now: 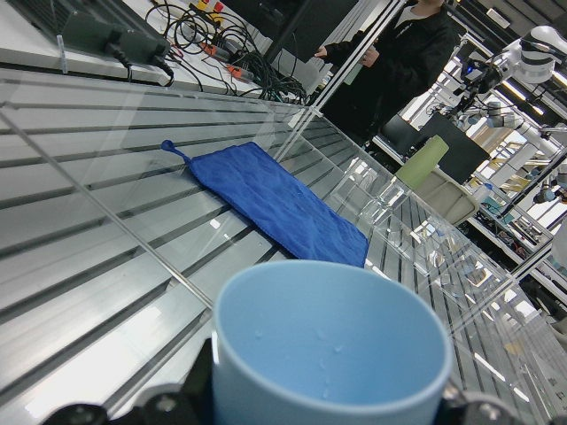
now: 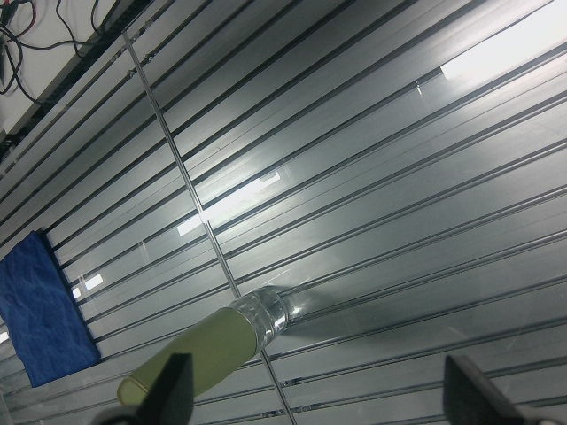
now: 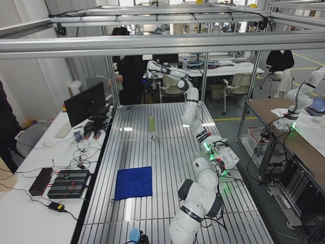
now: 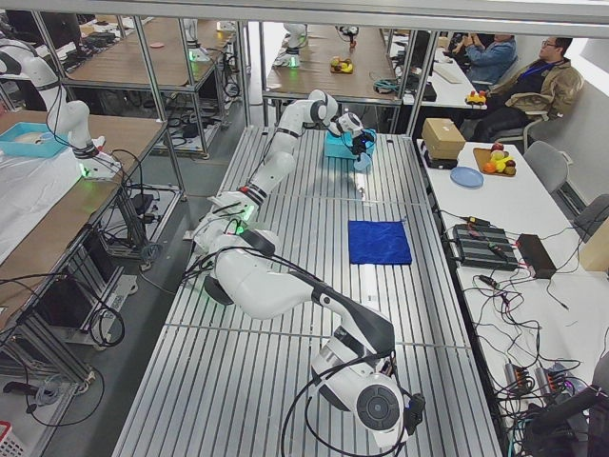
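Note:
A light blue cup (image 1: pixel 332 345) fills the bottom of the left wrist view, held in my left gripper (image 3: pixel 136 238), which is shut on it at the lower edge of the left camera view. A blue cloth (image 3: pixel 133 183) lies flat on the slatted metal table (image 3: pixel 167 152). A green bottle (image 2: pixel 199 354) with a clear end stands farther along the table (image 3: pixel 151 127). My right gripper (image 3: pixel 152 85) is raised above the far end of the table; in the right wrist view only dark blurred fingertips show at the bottom corners, apart, with nothing seen between them.
A side desk (image 3: pixel 61 213) with black boxes, cables and a monitor (image 3: pixel 85 104) runs along the left. Frame posts stand at the table's corners. A person in dark clothes stands beyond the far end. The table is largely clear around the cloth.

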